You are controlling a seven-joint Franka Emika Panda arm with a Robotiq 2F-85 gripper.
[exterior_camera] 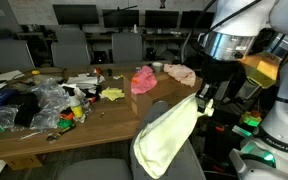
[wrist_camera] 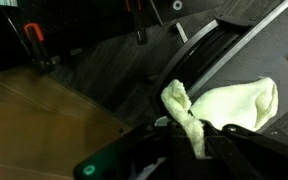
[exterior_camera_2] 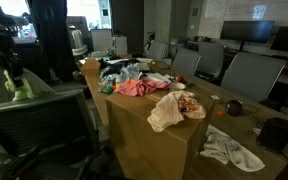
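A pale yellow-green cloth [exterior_camera: 166, 142] hangs from my gripper [exterior_camera: 206, 104], which is shut on its upper corner. Its lower part drapes in front of a grey chair, and contact with the chair cannot be told from here. In exterior view 2 the same cloth [exterior_camera_2: 28, 88] is at the far left, held above the dark chair back. From the wrist, the cloth [wrist_camera: 234, 104] runs out from between the dark fingers and spreads over a grey chair surface; the fingertips are partly hidden by it.
A cardboard box [exterior_camera: 144, 97] with a pink cloth [exterior_camera: 143, 80] on top stands behind the hanging cloth. Tools, plastic bags and a spray bottle [exterior_camera: 76, 104] clutter the wooden table [exterior_camera: 104, 128]. Grey chairs [exterior_camera_2: 213, 62] stand along the table's far side.
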